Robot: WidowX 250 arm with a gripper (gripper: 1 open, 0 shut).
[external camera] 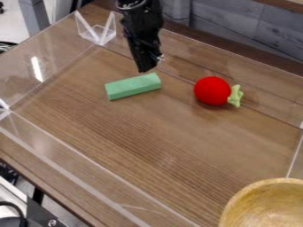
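Observation:
My gripper [147, 64] hangs at the top centre on a black arm, just above and behind a flat green bar [133, 86] lying on the wooden table [142, 160]; it looks shut, with nothing visible between its fingers. A red ball-like object [212, 90] with a pale green piece beside it sits to the right.
A clear acrylic piece [97, 27] stands at the upper left. A yellow-tan bowl [267, 204] is at the lower right, cut by the frame. The middle and lower left of the table are clear.

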